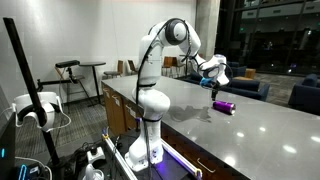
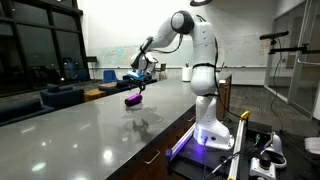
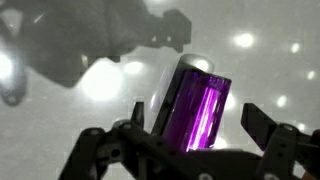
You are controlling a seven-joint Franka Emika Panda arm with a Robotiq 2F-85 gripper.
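On the table lies a shiny purple cylinder (image 1: 224, 108) with a pale end, possibly a bottle; exterior view 2 shows the same cylinder (image 2: 133, 100) on its side. In the wrist view the cylinder (image 3: 195, 110) slants between the two dark fingers, nearer the left one. My gripper is open, with a gap to the right-hand finger. From exterior view 1, the gripper (image 1: 213, 95) hangs close above and beside the cylinder's left end. Whether the left finger touches it cannot be told.
The long grey table (image 2: 90, 140) is otherwise mostly bare, with wide free room around the cylinder. Dark sofas (image 1: 305, 95) stand beyond its far side. A dark shadow (image 3: 110, 35) falls across the tabletop.
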